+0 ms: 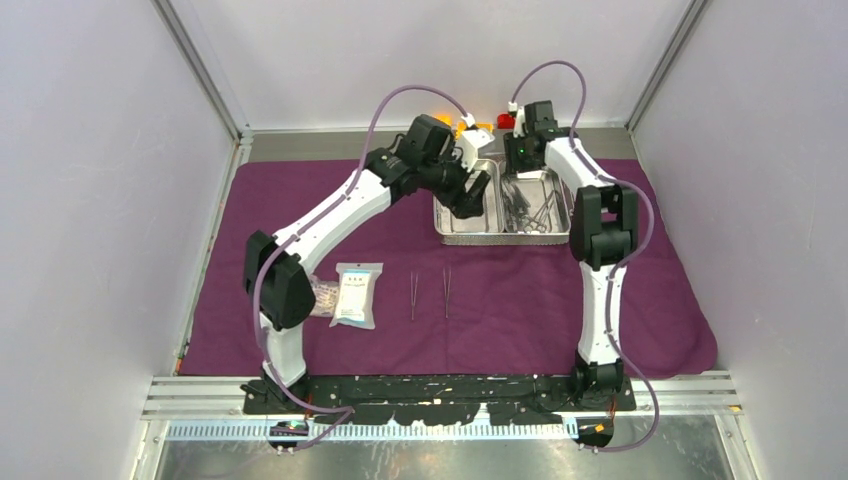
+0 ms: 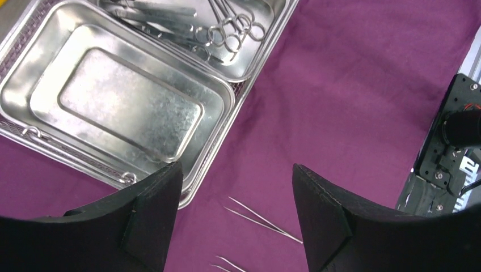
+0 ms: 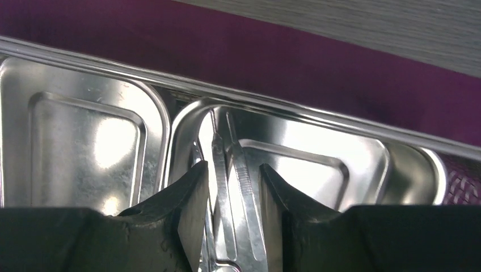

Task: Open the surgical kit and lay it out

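A metal mesh basket (image 1: 470, 239) at the back of the cloth holds two steel trays. The left tray (image 2: 133, 107) is empty. In the right tray (image 3: 295, 133), slim scalpel handles (image 3: 221, 187) lie lengthwise, and scissor-like ringed tools (image 2: 235, 31) rest further forward. My right gripper is open over that tray, with handles visible between and below its fingers. My left gripper hangs open with nothing between its fingers, above the left tray in the top view. Two tweezers (image 1: 414, 297) lie side by side on the cloth.
A white labelled packet (image 1: 357, 297) and another bag (image 1: 324, 297), partly behind the left arm, sit on the purple cloth (image 1: 530, 310). Orange items (image 1: 477, 129) and a red item (image 1: 505, 121) stand behind the basket. The front right of the cloth is clear.
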